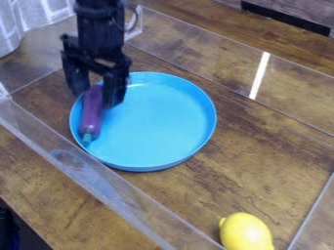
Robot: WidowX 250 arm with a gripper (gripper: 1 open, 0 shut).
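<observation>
A purple eggplant (92, 116) lies lengthwise on the left side of a blue plate (163, 122). My black gripper (96, 90) is over the eggplant's upper end, slightly blurred, its two fingers apart on either side of it, open. Whether they touch the eggplant cannot be seen clearly.
A yellow lemon-like object (245, 230) sits at the bottom right on the wooden surface (261, 137). Clear panels run along the left and lower left, and a pale crumpled item is at the top left. The right side is mostly free.
</observation>
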